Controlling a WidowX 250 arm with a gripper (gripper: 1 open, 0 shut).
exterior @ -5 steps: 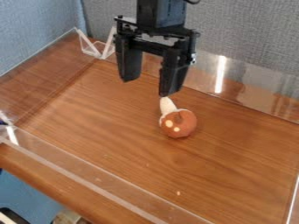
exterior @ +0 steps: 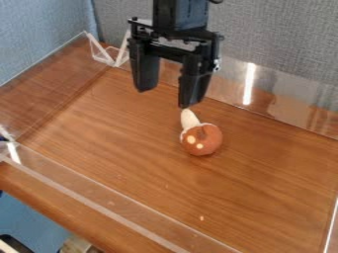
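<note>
My black gripper (exterior: 169, 84) hangs at the top centre of the view, its two fingers spread wide with empty space between them. Below and a little right of it, a toy mushroom (exterior: 203, 140) with an orange spotted cap and a pale stem lies on its side on the wooden table (exterior: 158, 198), apart from the fingers.
Clear plastic edging runs along the table's back and front-left. A white frame-like item (exterior: 110, 55) sits at the back left corner against grey padded walls. The wooden surface around the mushroom is otherwise clear.
</note>
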